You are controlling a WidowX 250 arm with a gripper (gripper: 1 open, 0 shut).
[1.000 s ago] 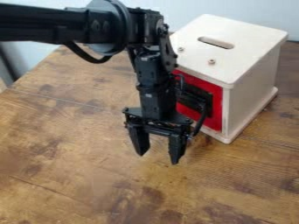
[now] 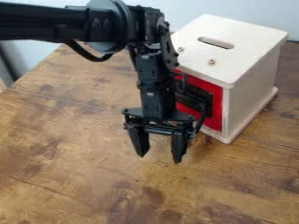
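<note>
My black gripper (image 2: 158, 150) points down over the wooden table, in front of a pale wooden box (image 2: 246, 74). Its two fingers stand apart, with nothing visible between them. The box has a slot in its top and a red panel (image 2: 214, 118) on the side facing the arm; the arm hides part of that panel.
The bare table (image 2: 70, 175) is clear to the left of and in front of the gripper. Its back edge runs behind the arm, with a light wall beyond.
</note>
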